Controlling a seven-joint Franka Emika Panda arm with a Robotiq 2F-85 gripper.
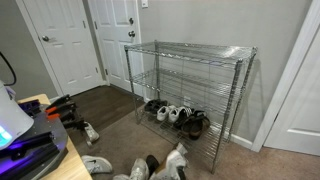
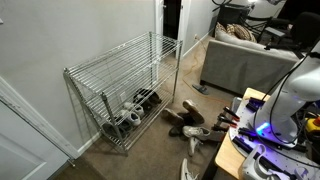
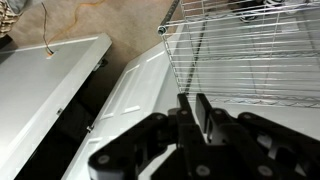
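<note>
In the wrist view my gripper has its dark fingers close together, with a narrow gap, and no object shows between them. Neither exterior view clearly shows its fingertips. A light shoe is on the floor in front of the rack; a pale shoe shows low in exterior view 2. The wire shoe rack stands against the wall, its top shelf looking bare. Several shoes are on its bottom shelf.
More shoes lie on the floor, including a white shoe and a dark shoe. The wooden table is beside the arm's base. A sofa stands farther back. Carpet is clear right of the rack.
</note>
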